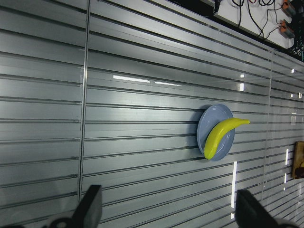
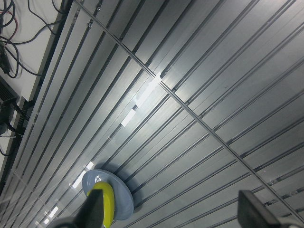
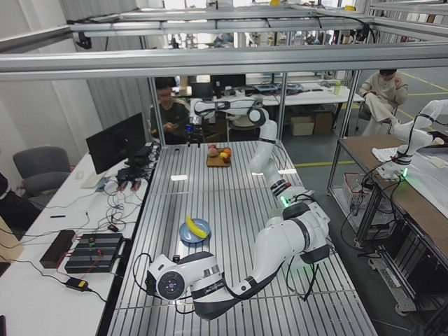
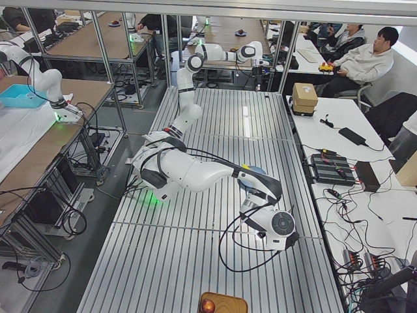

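Observation:
A yellow banana [image 1: 219,135] lies on a blue plate [image 1: 207,118] on the slatted metal table [image 1: 142,190]. A wooden board [image 3: 213,161] with several fruits is at the far end in the camera left view. In the left wrist view the dark fingertips of my left gripper are at the bottom corners, wide apart with bare table between. In the right wrist view my right gripper is likewise open over the table, the plate partly behind one finger. Both grippers hold nothing and stand above the table, apart from the plate.
Beside the table is a white desk [image 3: 42,294] with monitor, boxes and cables. Metal frame posts stand around the table, and people sit beyond it. Much of the slatted surface is clear. Loose cables hang from the near arm.

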